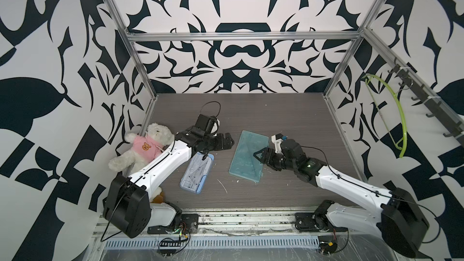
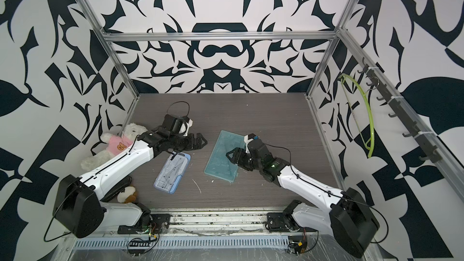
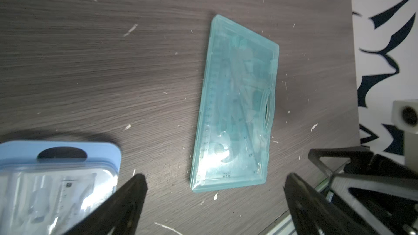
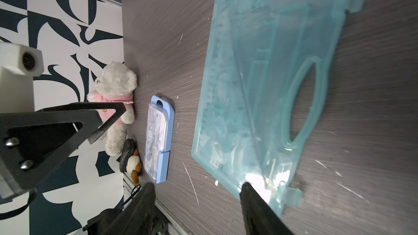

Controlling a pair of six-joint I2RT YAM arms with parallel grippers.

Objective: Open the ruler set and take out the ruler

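Observation:
A translucent teal ruler set case (image 1: 249,156) lies flat and shut on the table, with rulers showing through its lid and a handle on one long side, seen closest in the right wrist view (image 4: 265,82). My left gripper stands open above the table left of the case, nothing between its fingers. My right gripper is over the case's right side, its fingers apart with nothing seen between them.
A blue-edged clear case (image 1: 197,173) lies left of the teal one. A white teddy bear in pink (image 1: 145,147) and a small plush toy (image 2: 126,194) sit at the left edge. The back of the table is clear.

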